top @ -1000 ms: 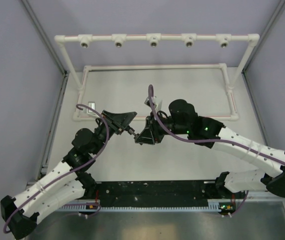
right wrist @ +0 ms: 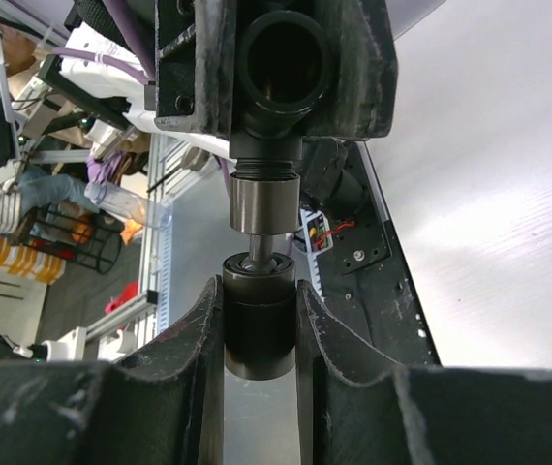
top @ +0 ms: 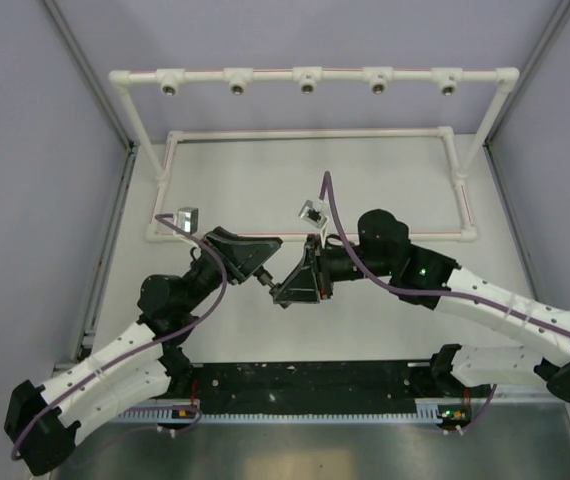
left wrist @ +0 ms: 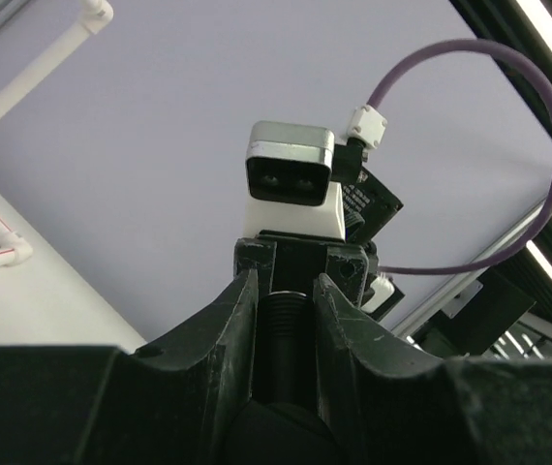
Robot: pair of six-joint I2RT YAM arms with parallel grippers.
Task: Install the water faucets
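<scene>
My left gripper is shut on a black faucet [left wrist: 284, 358], gripping it by the body. In the right wrist view the faucet [right wrist: 264, 199] hangs from the left gripper's fingers: a dark open-ended tube, then a metal collar, a thin stem and a black round end piece [right wrist: 260, 315] at the bottom. The fingers of my right gripper flank that end piece closely on both sides; whether they press on it cannot be told. From above, the faucet bridges the gap between both grippers. On the white pipe frame [top: 275, 76], several tee fittings [top: 307, 80] face forward with bare openings.
A lower white pipe loop [top: 310, 134] rests on the pale board behind the arms. A black strip [top: 305, 387] lies along the front. Grey walls close in both sides, and the board's centre is bare.
Both grippers have shifted slightly toward the front and right in the top view, the right one tilting as it moves. The faucet stays between them.
</scene>
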